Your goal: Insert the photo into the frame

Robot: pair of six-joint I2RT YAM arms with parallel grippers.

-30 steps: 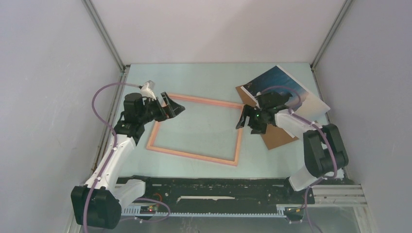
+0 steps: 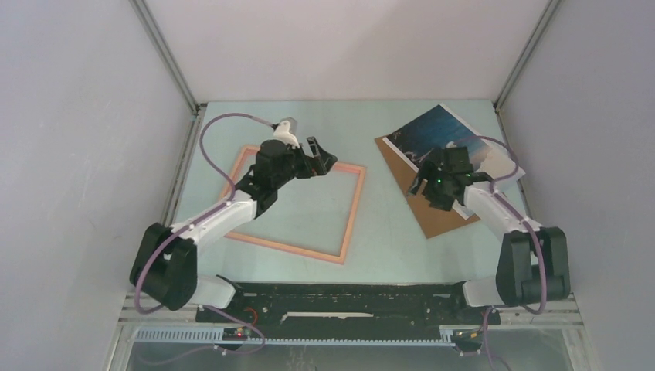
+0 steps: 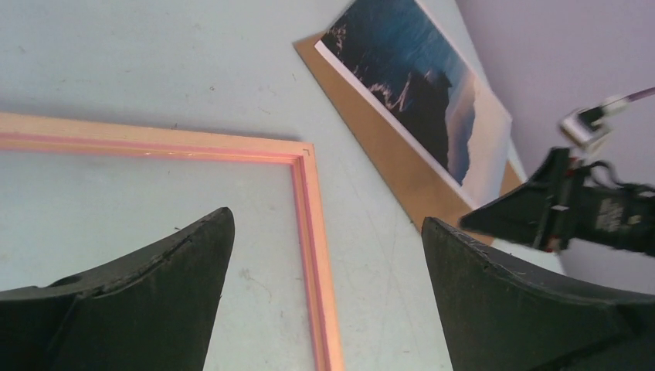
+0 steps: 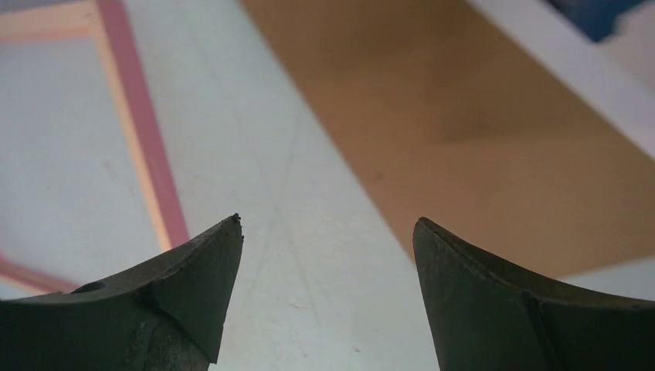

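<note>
The pinkish wooden frame (image 2: 352, 212) lies flat on the left half of the table, with only bare table showing inside its border. At the right lies the photo (image 2: 436, 127), a dark blue and pale print on top of a brown board (image 2: 429, 220). My left gripper (image 2: 323, 157) hangs open above the frame's upper right part, nothing between its fingers. Over the photo and board is my right gripper (image 2: 419, 185), also open and empty; its arm covers part of the photo. In the right wrist view the brown board (image 4: 463, 139) fills the right side.
A strip of bare table (image 2: 386, 224) separates the frame from the board. The back of the table is clear. White walls (image 2: 77, 116) close in the left, right and rear.
The frame has shifted left since about a second ago, when my right gripper was at its right side. Over the last second my right gripper has moved right, over the board, and my left gripper rightward.
</note>
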